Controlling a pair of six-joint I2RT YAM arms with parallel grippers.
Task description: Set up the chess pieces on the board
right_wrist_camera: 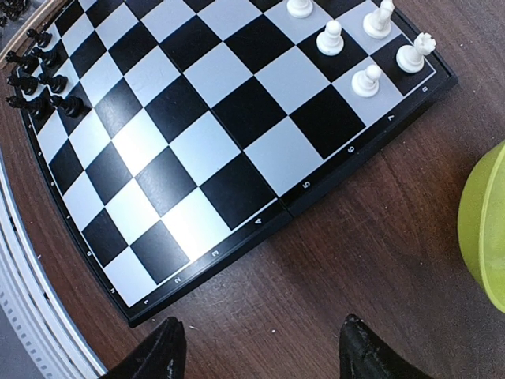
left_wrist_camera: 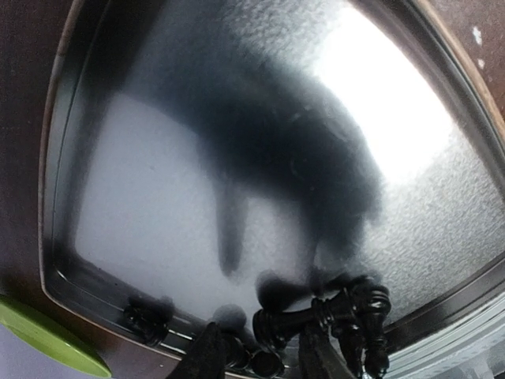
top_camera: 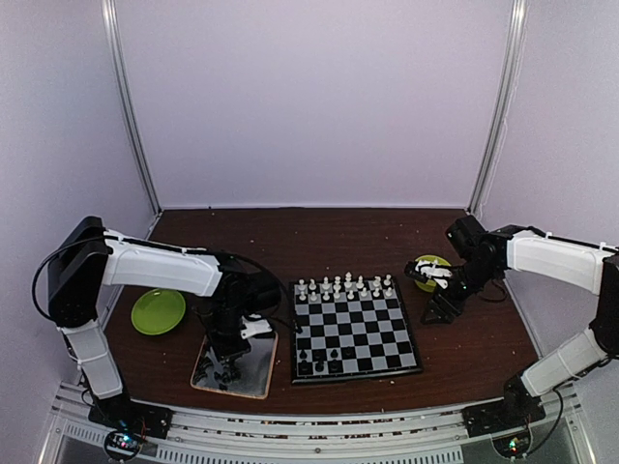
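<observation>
The chessboard (top_camera: pixel 353 333) lies on the table with white pieces (top_camera: pixel 345 289) lined up along its far side and several black pieces (top_camera: pixel 320 365) at its near-left corner. Loose black pieces (left_wrist_camera: pixel 367 304) lie heaped along the near edge of a dark tray (top_camera: pixel 253 363) left of the board. My left gripper is low over that heap, its fingers spread. A toppled black piece crosses just beyond the fingertips; whether anything touches the pads is hidden. Off the board's right edge, my right gripper hovers open and empty over bare wood.
A green plate (top_camera: pixel 159 311) sits left of the tray. Partly under the right arm stands a yellow-green bowl (right_wrist_camera: pixel 483 229). The tray's raised rim borders the heap closely, while the table behind the board is clear.
</observation>
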